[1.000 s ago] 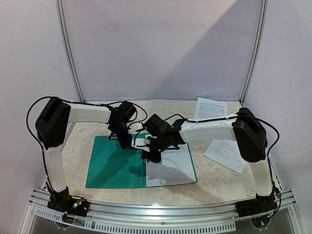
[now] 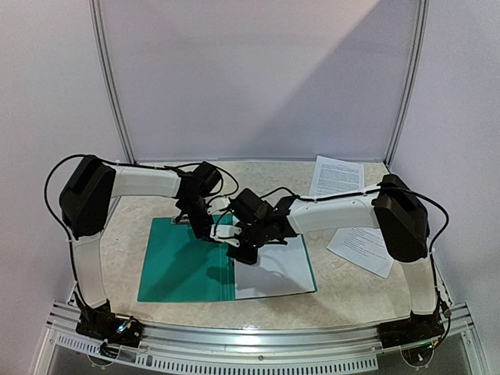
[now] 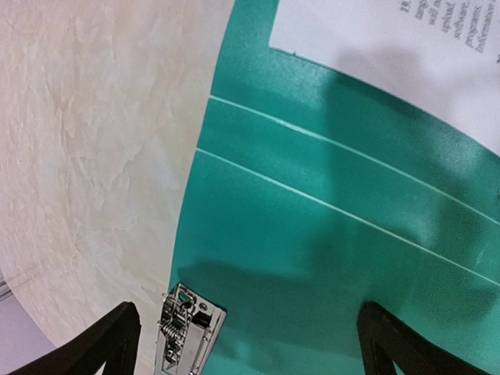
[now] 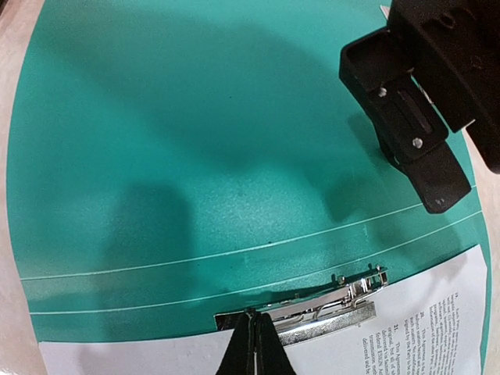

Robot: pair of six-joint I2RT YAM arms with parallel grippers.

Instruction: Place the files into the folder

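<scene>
An open green folder (image 2: 180, 269) lies on the table, with white paper (image 2: 273, 273) on its right half. In the right wrist view a metal clip (image 4: 332, 314) lies along the edge of the paper (image 4: 148, 359) near the spine. My right gripper is shut at the clip's left end; nothing clear shows between its fingers, and contact is hard to judge. My left gripper stands open above the green cover (image 3: 273, 250), with nothing between its fingers. A second metal clip (image 3: 187, 332) on that cover is near its left finger.
Two printed sheets lie to the right, a far sheet (image 2: 337, 176) and a nearer sheet (image 2: 363, 248) partly under the right arm. Both arms meet closely over the folder; the left gripper's black body (image 4: 406, 125) shows in the right wrist view. Table in front is clear.
The right gripper has shifted slightly toward the front of the table since about a second ago. The left arm has hardly moved; folder and sheets look unchanged.
</scene>
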